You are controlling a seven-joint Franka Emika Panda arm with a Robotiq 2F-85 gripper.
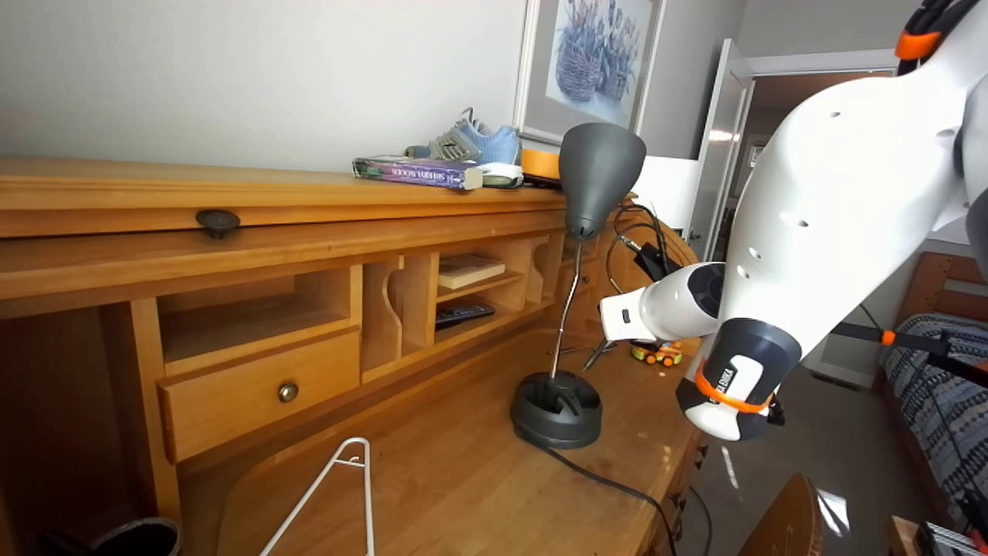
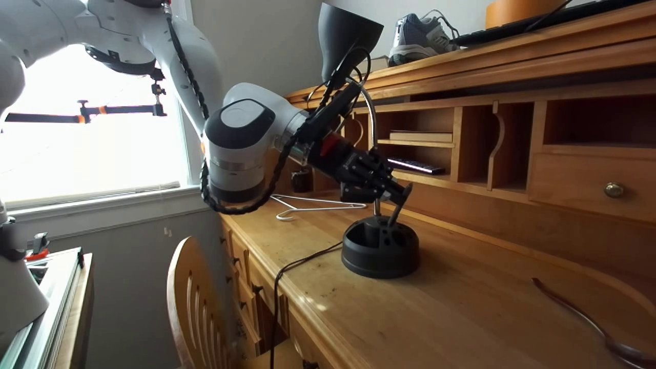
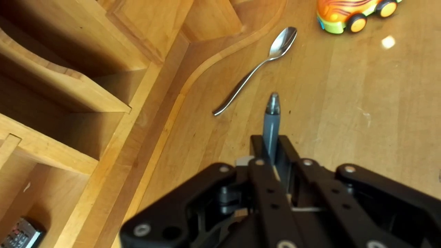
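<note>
A grey pen (image 3: 271, 124) is clamped between the black fingers of my gripper (image 2: 401, 194), its tip sticking out past them in the wrist view. In exterior view 2 the pen (image 2: 394, 214) slants down over the round dark base (image 2: 381, 263) of the desk lamp, which has compartments and holes in its top. From exterior view 1 the lower end of the pen (image 1: 597, 355) appears just above the far edge of the lamp base (image 1: 556, 434). The arm hides most of the gripper there.
The lamp's thin stem (image 1: 566, 315) rises close beside my gripper. A spoon (image 3: 256, 71) and an orange toy car (image 3: 346, 13) lie on the desk. A white hanger (image 1: 367, 491) and the lamp cord (image 1: 602, 479) lie nearer; cubbyholes line the back.
</note>
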